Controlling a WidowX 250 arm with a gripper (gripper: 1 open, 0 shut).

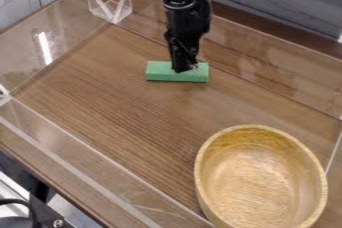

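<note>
A green rectangular block [164, 74] lies on the wooden table [107, 112], a little behind the middle. My black gripper [185, 60] points down at the block's right part, with its tips just above or touching the top edge. Whether the fingers are open or shut is hard to tell.
A round tan bowl [261, 182] stands at the front right. A clear plastic piece [110, 4] is at the back left. The table's edge runs down the left side, with black cable at the bottom left corner. The front left and back right of the table are clear.
</note>
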